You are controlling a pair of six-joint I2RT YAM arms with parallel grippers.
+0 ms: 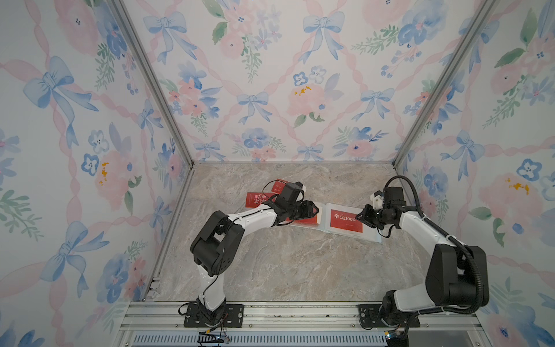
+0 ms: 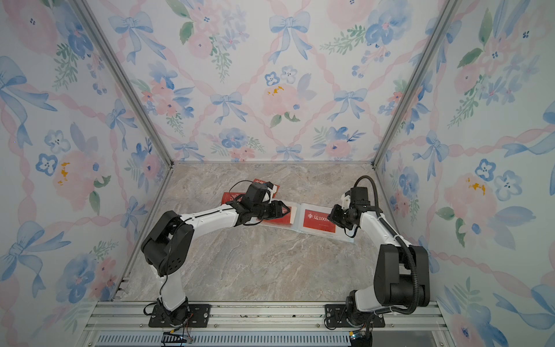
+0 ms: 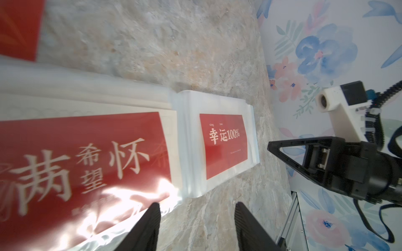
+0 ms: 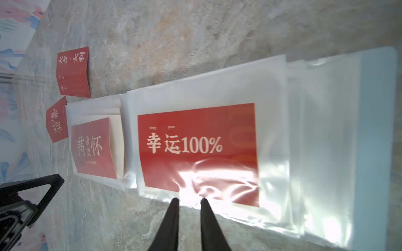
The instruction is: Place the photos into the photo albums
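The open album lies on the table with a red "幸运100%" photo in its right sleeve and a red "满怀希望" photo in the left one. Two loose red photos lie beyond its left end. My left gripper is over the album's left page, open with nothing between its fingers. My right gripper is above the right page, its fingers a small gap apart and empty.
Bare marbled table spreads in front of the album and behind it. Patterned walls enclose the sides and back.
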